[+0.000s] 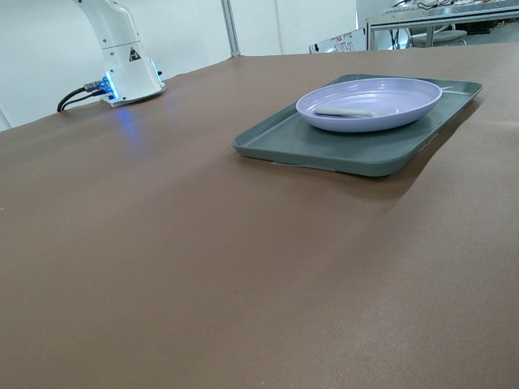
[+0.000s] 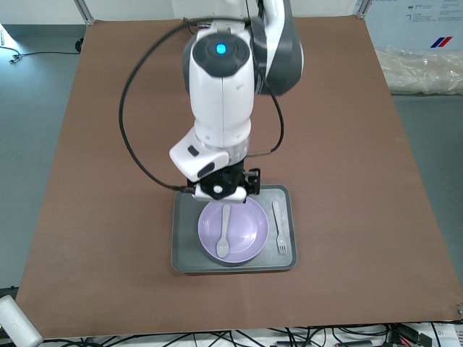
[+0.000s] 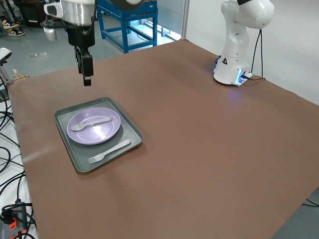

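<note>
A grey tray [image 2: 184, 238] lies on the brown table, holding a lavender plate [image 2: 249, 235] with a white spoon [image 2: 223, 242] on it. A white fork [image 2: 281, 228] rests on the tray beside the plate. My gripper [image 3: 85, 79] hangs above the table near the tray's far edge in the right view; in the left view its housing overlaps the tray's top edge. Its fingertips are hidden in the left view, and whether they are open or shut is unclear. The top view shows the tray and plate, but not my gripper.
The brown table [image 2: 362, 181] is clear around the tray. A white robot base [image 3: 229, 69] stands at the table's side in the right view. Cables and equipment run along the edge nearest the left camera.
</note>
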